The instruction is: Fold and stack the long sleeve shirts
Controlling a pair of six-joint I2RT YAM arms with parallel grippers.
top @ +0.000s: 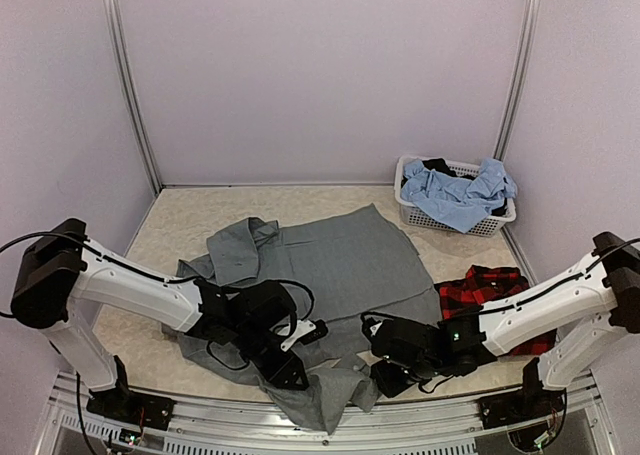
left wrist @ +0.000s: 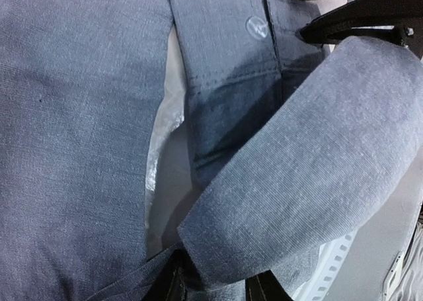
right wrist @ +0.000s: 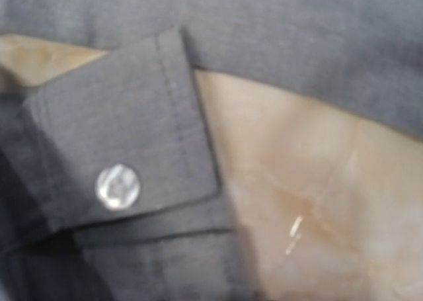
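A grey long sleeve shirt [top: 340, 260] lies spread on the table, one sleeve folded over at its left. My left gripper [top: 304, 382] is at the table's front edge, shut on the shirt's near sleeve [left wrist: 310, 162]; cloth shows between its fingertips. Close to its right, my right gripper [top: 376, 383] stands at that sleeve's cuff. In the left wrist view its dark fingers [left wrist: 350, 23] are apart, with the buttoned cuff [left wrist: 231, 26] by their tips. The right wrist view is blurred and shows the cuff [right wrist: 125, 129] but none of its fingers.
A red and black checked shirt [top: 485, 287] lies folded at the right, partly behind the right arm. At the back right stands a white basket [top: 478, 226] holding light blue and dark clothes. Bare table [top: 330, 198] shows along the back.
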